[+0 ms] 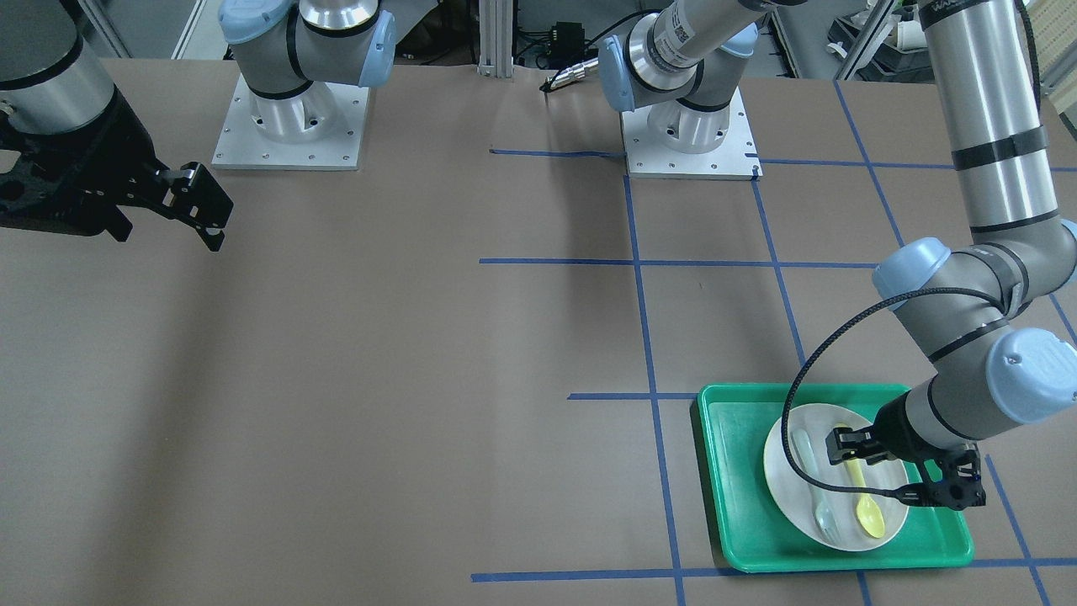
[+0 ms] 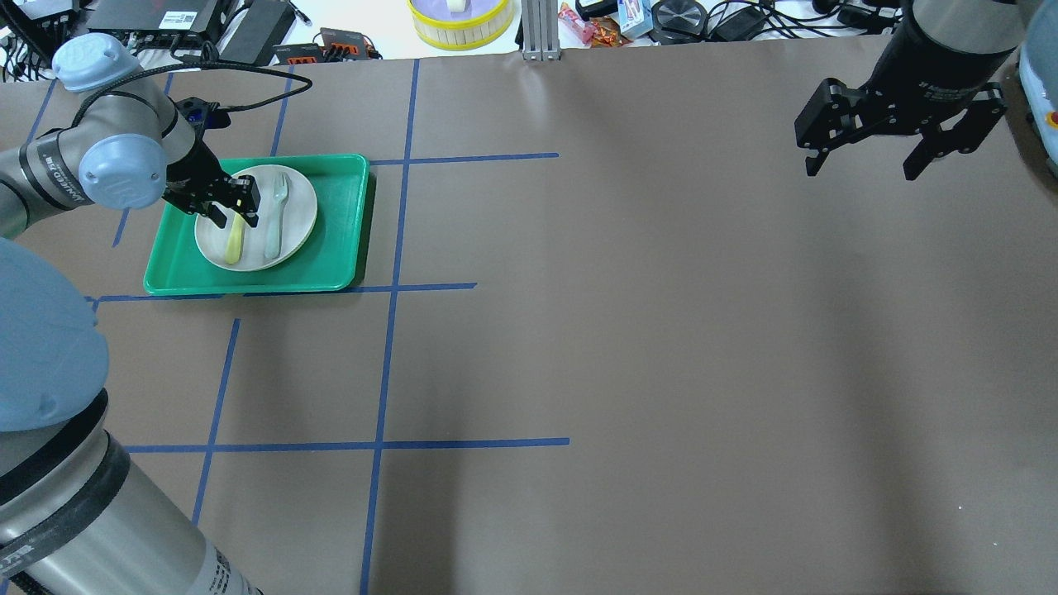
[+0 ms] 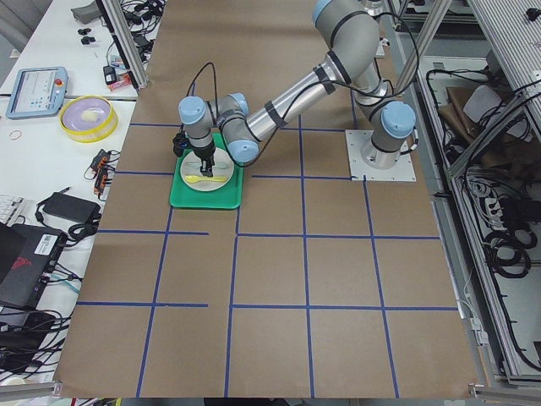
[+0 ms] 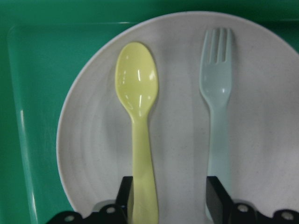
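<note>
A white plate [image 4: 173,140] lies in a green tray [image 1: 737,525], holding a yellow spoon [image 4: 137,84] and a pale blue fork [image 4: 216,79] side by side. My gripper is low over the plate, pointing down, fingers apart, one just left of the spoon's handle, the other over the fork's handle, with nothing visibly held. In the top view the gripper [image 2: 238,214] covers part of the plate.
The table around the tray is mostly clear, marked with blue tape lines. Other arms stand at the table's edges, one black gripper [image 2: 898,129] at the top right of the top view.
</note>
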